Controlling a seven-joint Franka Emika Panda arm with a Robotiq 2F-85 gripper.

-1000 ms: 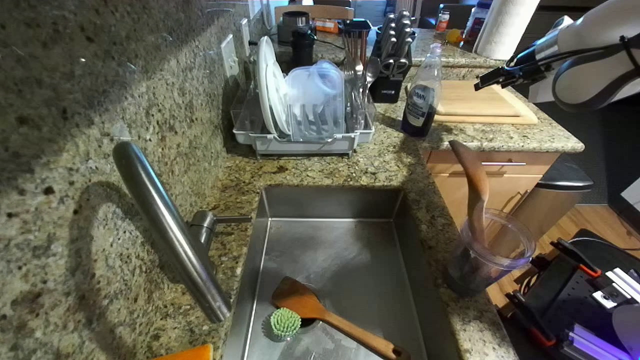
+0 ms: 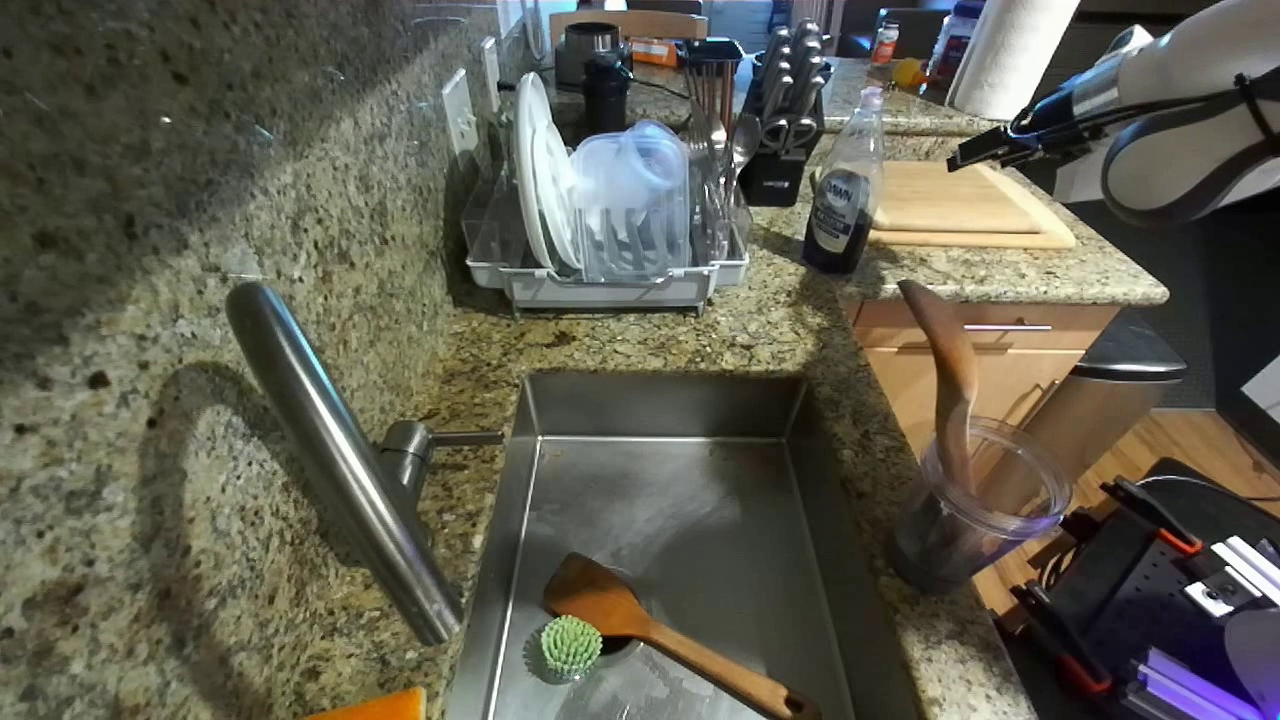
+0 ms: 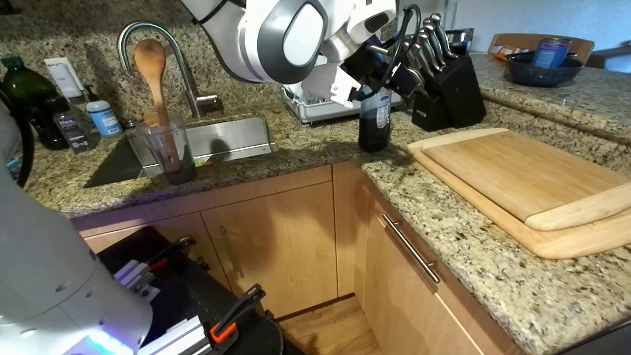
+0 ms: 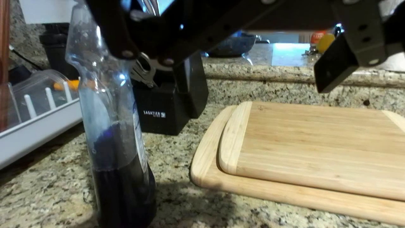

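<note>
My gripper is open, its dark fingers wide apart with nothing held between them. In the wrist view a clear dish soap bottle (image 4: 117, 163), part full of dark liquid, stands upright at the left, its upper part close to the left finger in the picture. Exterior view 1 has the gripper (image 2: 974, 154) in the air right of the soap bottle (image 2: 843, 198), over the cutting boards. A wooden spoon (image 2: 948, 372) leans in a clear cup (image 2: 978, 516) by the sink. Inside the sink lie a wooden spatula (image 2: 672, 636) and a green brush (image 2: 569, 646).
Two stacked cutting boards (image 4: 311, 144) lie on the counter. A black knife block (image 4: 167, 102) is behind the bottle. A white dish rack (image 2: 606, 282) stands beyond the sink (image 2: 684, 504), and a faucet (image 2: 342, 456) arches at its left.
My gripper has hardly moved in exterior view 1. The bottle, cup and things in the sink have stayed put.
</note>
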